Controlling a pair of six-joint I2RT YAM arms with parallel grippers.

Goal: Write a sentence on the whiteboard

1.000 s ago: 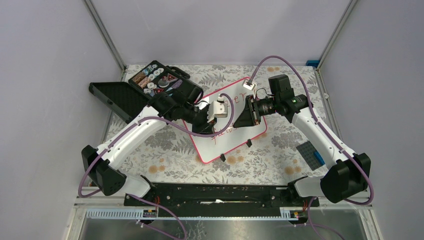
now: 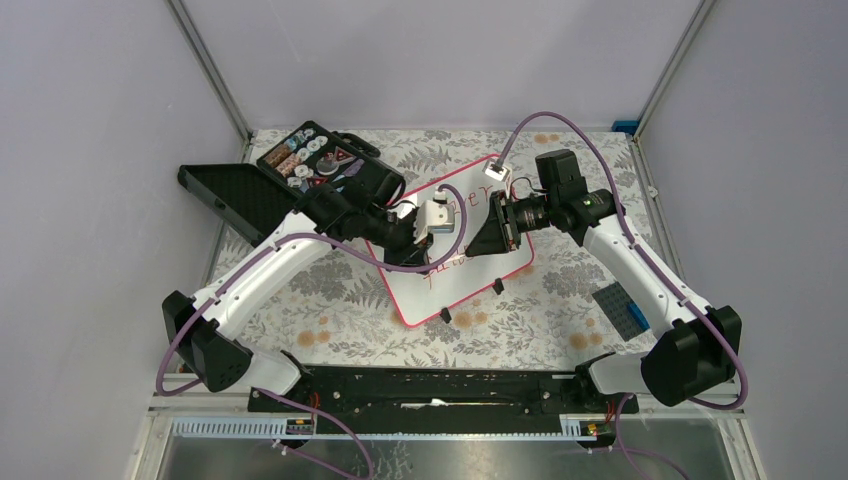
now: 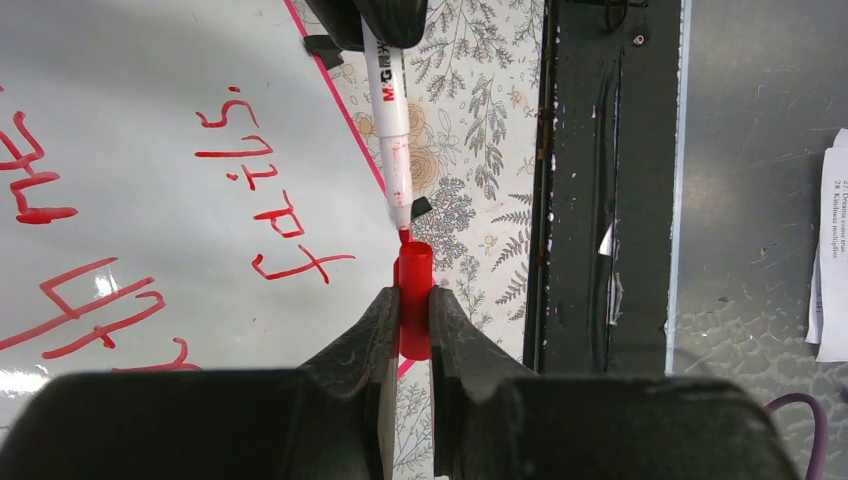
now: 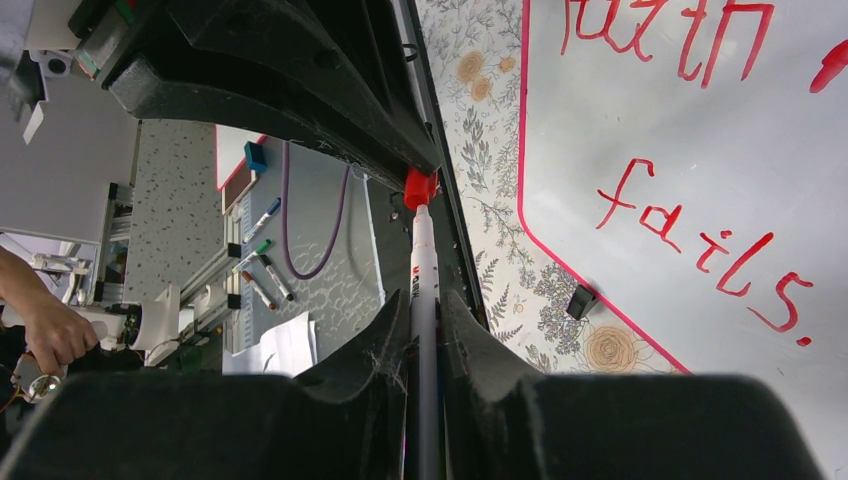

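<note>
The whiteboard [image 2: 450, 295] lies tilted on the floral table, with red handwriting including "fails." [image 4: 740, 280]. My left gripper is shut on the red marker cap [image 3: 416, 280]. My right gripper is shut on the white marker [image 4: 424, 260], whose red tip end points at the cap, very close to it or just inside its mouth. Both grippers hang over the board, facing each other in the top view [image 2: 450, 255].
An open black case [image 2: 230, 205] with an assorted tray [image 2: 315, 160] sits at the back left. A grey mat [image 2: 615, 310] lies at the right. Black clips sit on the board's front edge.
Almost nothing differs in the top view; both arms hold nearly the same pose over the board.
</note>
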